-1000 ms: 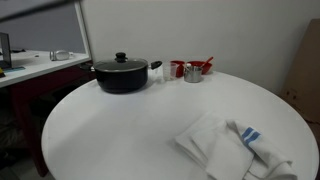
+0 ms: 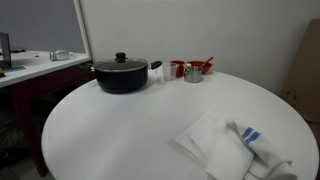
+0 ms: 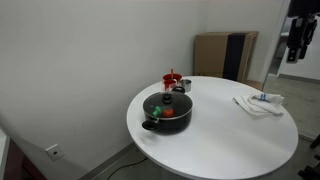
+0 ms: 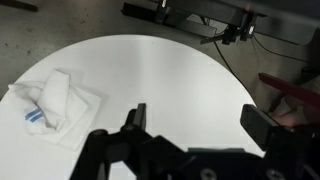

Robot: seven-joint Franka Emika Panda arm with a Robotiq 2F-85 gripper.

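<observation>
My gripper is high over the round white table (image 4: 165, 75), its two black fingers wide apart with nothing between them. In exterior view 2, part of the dark arm (image 3: 299, 36) hangs at the upper right, away from the tabletop things. A white towel with blue stripes (image 2: 235, 150) lies crumpled at the table's near right; the wrist view has this towel (image 4: 58, 105) at the left. Toward the back stands a black pot (image 2: 121, 76) with its lid on. Green and red patches (image 3: 168, 112) show at its glass lid.
Behind the pot are a clear cup (image 2: 169, 71), a small metal pot (image 2: 192, 74) and red containers (image 2: 203, 65), close to the wall. The table's middle is bare. A white desk (image 2: 40, 66) adjoins at the left.
A dark blurred shape, likely the arm, crossed the upper left corner one second ago and has left exterior view 1. The pot and cups stay where they were.
</observation>
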